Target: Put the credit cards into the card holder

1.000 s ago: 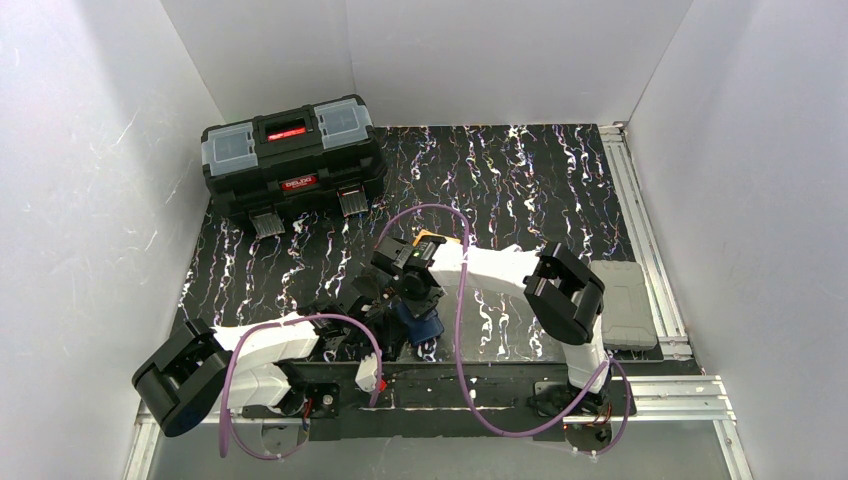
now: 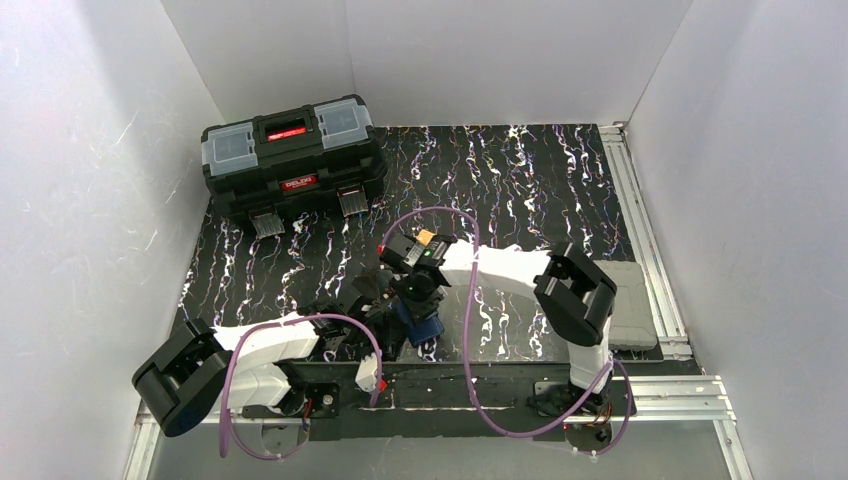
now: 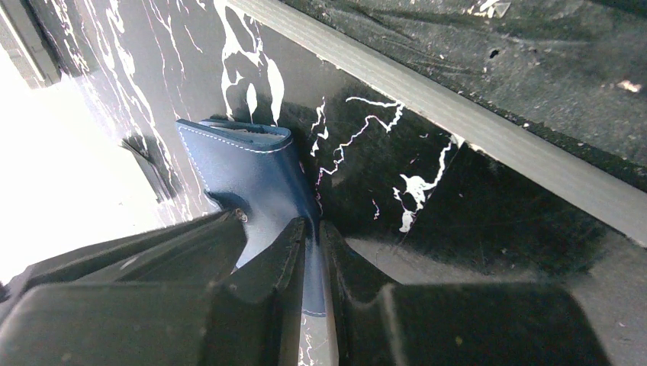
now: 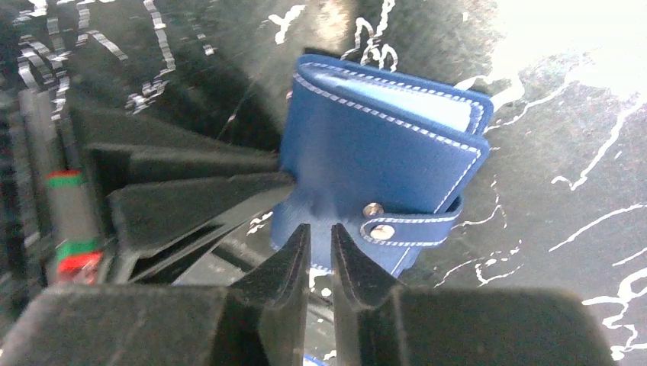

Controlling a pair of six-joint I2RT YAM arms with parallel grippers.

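Observation:
The blue card holder (image 4: 358,152) stands folded, its stitched opening facing away from the right gripper; something pale (image 4: 427,105) shows inside, though I cannot tell whether it is a card or lining. My left gripper is shut on the holder's folded side edge. Just over the holder's front, near the snap strap (image 4: 408,229), my right gripper is slightly open, with only the blue cover visible behind the narrow gap. In the top view, an orange piece sits on top of the right arm's wrist.
A black toolbox (image 2: 290,160) occupies the back left. On the right lies a flat grey case (image 2: 625,305). The marbled tabletop (image 2: 500,180) is otherwise clear at the back; its front edge has a pale rail (image 3: 450,103) close to the holder.
My right arm has shifted a little to the right in the top view, its cable swinging with it. The left arm and the holder have stayed about where they were.

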